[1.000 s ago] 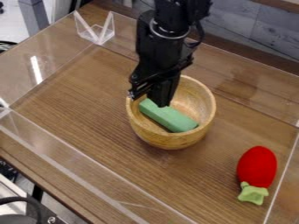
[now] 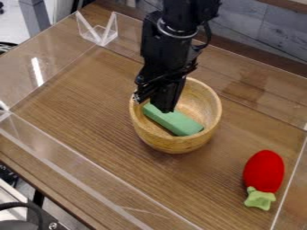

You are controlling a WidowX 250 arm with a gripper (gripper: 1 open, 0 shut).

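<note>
My black gripper [image 2: 153,93] reaches down from the top over the left rim of a wooden bowl [image 2: 196,137]. Its fingertips are shut and small in the view, with nothing visible held in them. A light green block [image 2: 175,120] lies slanted inside the bowl, just below and right of the fingertips; whether they touch it is hard to tell.
A red toy strawberry [image 2: 265,172] with a pale green top lies at the lower right of the wooden table. Clear acrylic pieces [image 2: 99,28] stand at the upper left. A black cable runs at the bottom left. The left half of the table is mostly clear.
</note>
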